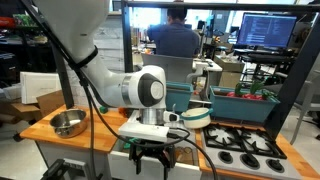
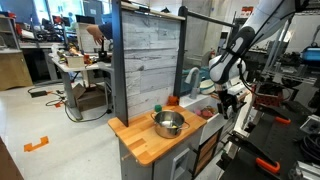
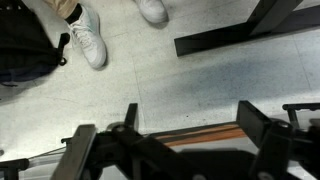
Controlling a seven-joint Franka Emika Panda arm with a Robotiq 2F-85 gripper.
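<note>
In exterior view 1 the white arm reaches down over the pulled-out white drawer below the counter. My gripper, dark and low against the drawer front, hides much of the drawer and its contents. In the wrist view the two dark fingers of the gripper stand wide apart, open, with only floor showing between their tips. A brown strip along the drawer edge runs across just below that gap. Whether the fingers touch the drawer cannot be told.
A metal pot stands on the wooden counter at the left. The gas stove lies to the right, with a teal basin behind it. A person's shoes and a black beam show near the floor.
</note>
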